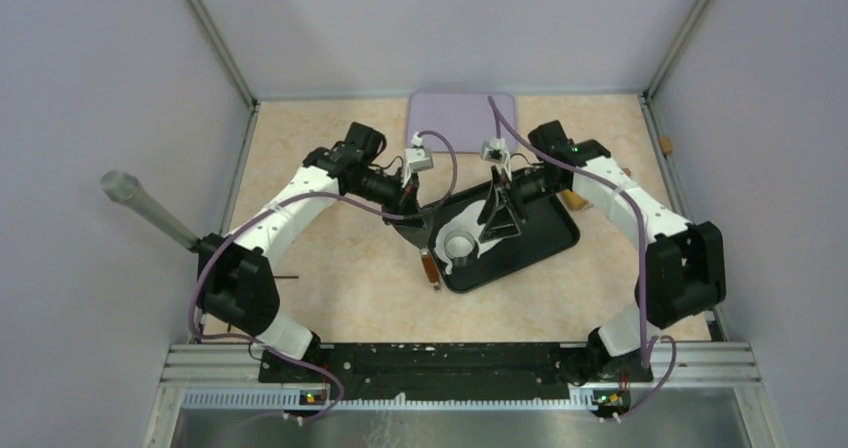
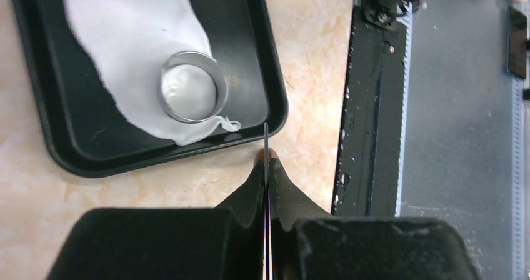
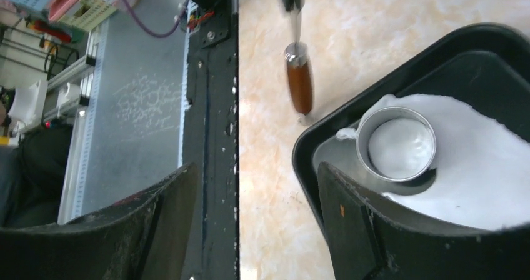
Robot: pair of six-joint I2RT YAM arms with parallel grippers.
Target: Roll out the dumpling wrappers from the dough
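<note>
A sheet of white dough (image 2: 137,67) lies in the black tray (image 1: 540,258) with a steel ring cutter (image 2: 194,86) on it. My left gripper (image 1: 405,208) is shut at the tray's left side, a thin metal strip upright at its fingertips in its wrist view, probably a blade. Below it is a wooden-handled tool (image 3: 299,86), just outside the tray's near-left corner. My right gripper (image 1: 500,213) is open over the tray, with nothing visible between its fingers.
A lilac board (image 1: 460,118) lies at the back. A yellow roller (image 1: 575,198) is at the right, partly behind the right arm. The front-left table has a thin dark stick on it, partly hidden by the left arm.
</note>
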